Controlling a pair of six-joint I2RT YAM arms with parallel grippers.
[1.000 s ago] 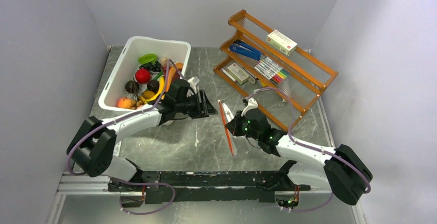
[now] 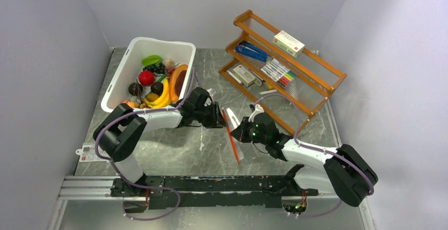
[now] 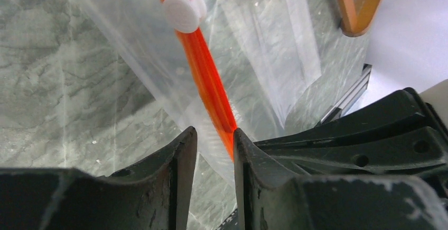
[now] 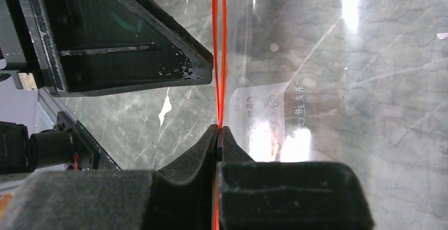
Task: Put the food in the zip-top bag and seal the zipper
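The clear zip top bag (image 2: 240, 153) stands out by its orange zipper strip (image 2: 233, 144) in the middle of the table. A white zipper slider (image 3: 182, 13) sits on the strip in the left wrist view. My right gripper is shut with the two orange zipper edges running between its fingertips. On the other side, my left gripper is partly open; the strip's lower end shows behind the gap, and whether the fingers straddle it is unclear. No food shows inside the bag.
A white bin (image 2: 185, 44) at back left holds bananas (image 2: 165, 93), a red tomato-like item (image 2: 147, 77) and other produce. At back right a wooden rack (image 2: 317, 87) carries markers and boxes. The front table area is clear.
My left arm has moved right from near the bin, bringing its gripper up to the zipper strip. The right arm has shifted only slightly and stays at the bag.
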